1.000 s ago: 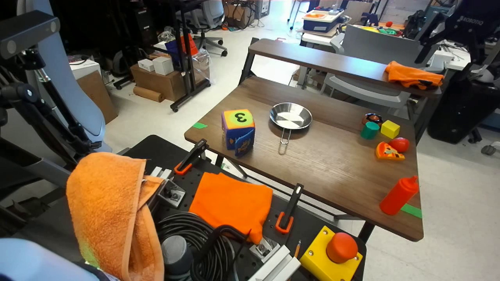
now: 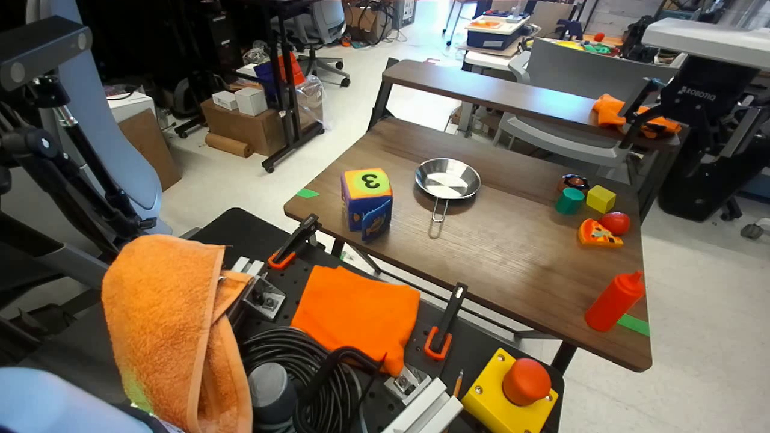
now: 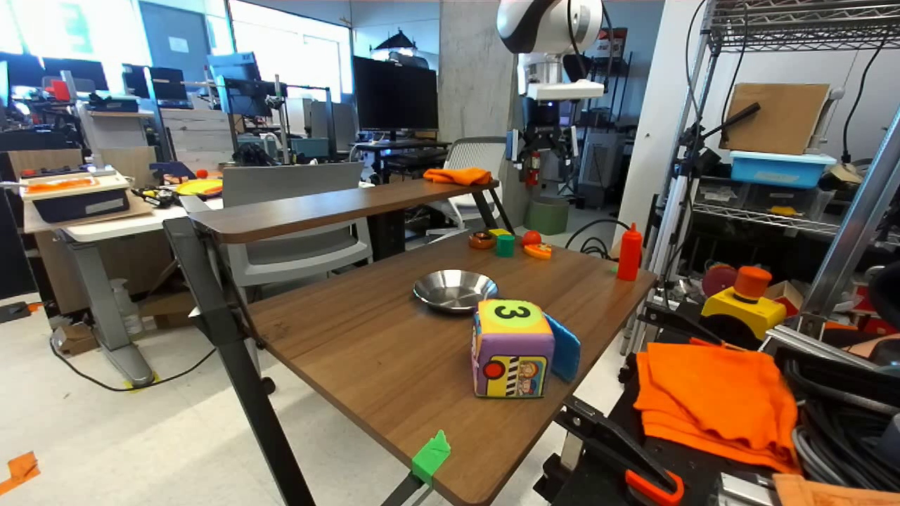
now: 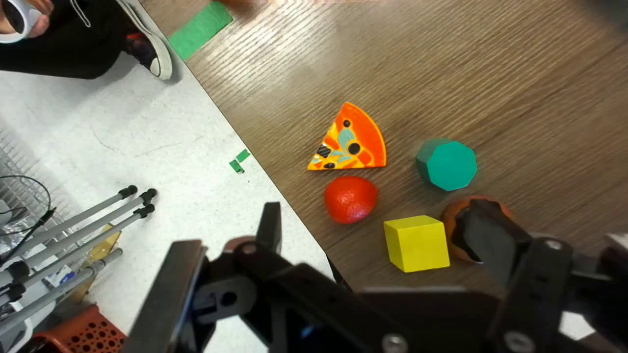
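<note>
My gripper is open, its fingers spread wide with nothing held, high above the table's far right end. Below it in the wrist view are a yellow block [image 4: 416, 244], a red ball-like item [image 4: 350, 199], a toy pizza slice [image 4: 353, 141] and a green octagonal piece [image 4: 451, 165]. A brown round item [image 4: 457, 229] is partly hidden behind one finger. A steel pan [image 2: 447, 178] rests mid-table with its handle toward the near edge. The soft number cube [image 3: 512, 348] sits near the table's left end, and a red squeeze bottle [image 2: 613, 302] stands at the right near corner.
A raised shelf [image 2: 491, 92] runs along the table's back edge, with an orange cloth [image 3: 458, 176] on its right end. Bare tabletop [image 2: 498, 245] lies between the pan and the bottle. Clamps and an emergency stop [image 2: 517, 390] occupy the black near bench.
In exterior view 1 my gripper has come lower and slightly left, toward the cluster of small items. The objects on the table have not moved.
</note>
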